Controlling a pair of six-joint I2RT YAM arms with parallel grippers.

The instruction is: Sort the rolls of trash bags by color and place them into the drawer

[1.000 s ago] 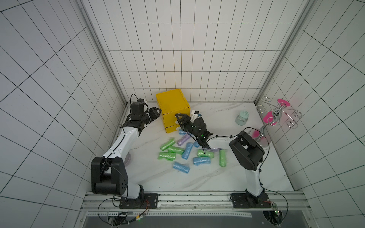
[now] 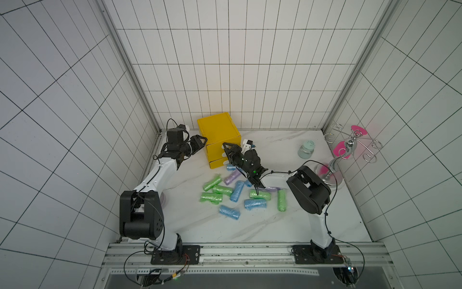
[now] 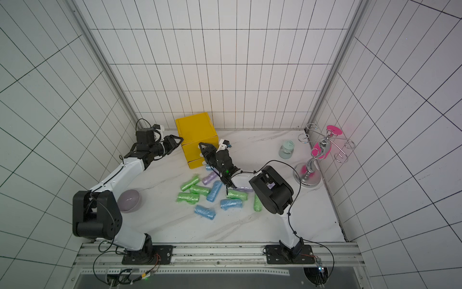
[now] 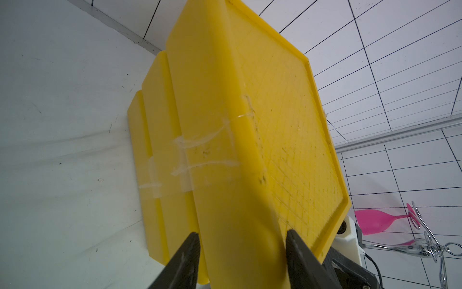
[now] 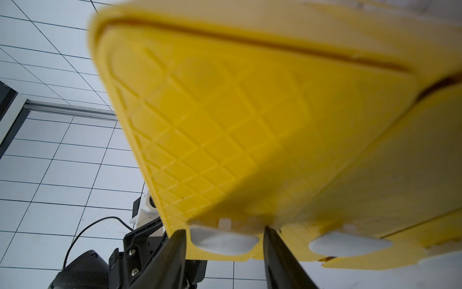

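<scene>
The yellow drawer unit (image 2: 219, 126) stands against the back wall, its drawers closed. In the left wrist view, my left gripper is shut on the unit, the top tier's near corner between its fingers. My right gripper is part open at the front, its fingers (image 5: 284, 262) on either side of the top drawer's white handle (image 5: 214, 240). Rolls lie loose before the unit: green ones (image 2: 211, 198), blue ones (image 2: 229, 212) and purple ones (image 2: 232, 176). The right arm hides some of them.
A metal rack with pink glasses (image 2: 340, 149) stands at the right, a glass jar (image 2: 306, 149) nearer the middle. At the left lies a purple bowl (image 3: 129, 200), partly behind the left arm. Bare table (image 2: 284, 226) runs along the front.
My left gripper has shifted right, up against the drawer unit's side. The right arm's elbow has moved slightly left, while its gripper stays at the unit's front. The rolls lie unmoved.
</scene>
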